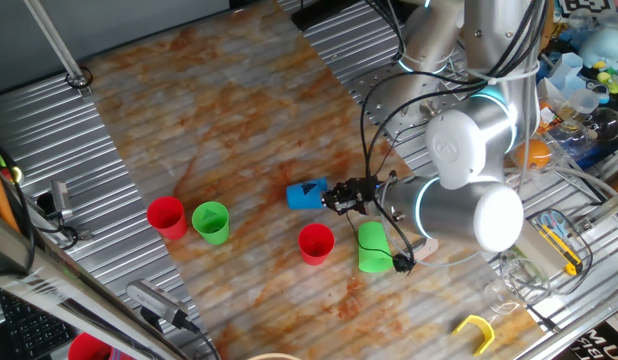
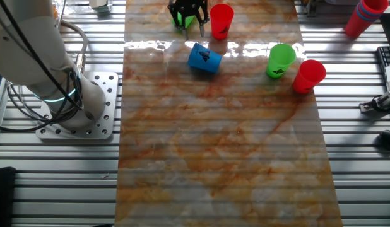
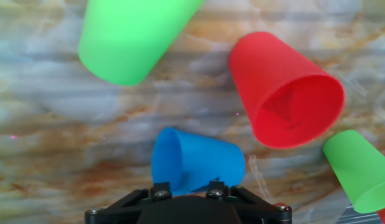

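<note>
A blue cup (image 1: 306, 195) lies on its side on the marbled board; the wrist view shows the blue cup (image 3: 208, 160) with its mouth to the left. My gripper (image 2: 194, 33) stands open close to it, its two fingers apart. In the wrist view the gripper has its fingertips at the cup's near side; whether they touch cannot be told. A red cup (image 1: 316, 244) stands upright nearby. A green cup (image 1: 373, 248) lies tipped beneath the arm, partly hidden behind the gripper in exterior view 2.
Another green cup (image 2: 281, 60) and a red cup (image 2: 308, 76) stand upright side by side near the board's edge. A yellow hook-shaped piece (image 1: 475, 334) lies at a corner. Much of the marbled board (image 2: 226, 164) is bare.
</note>
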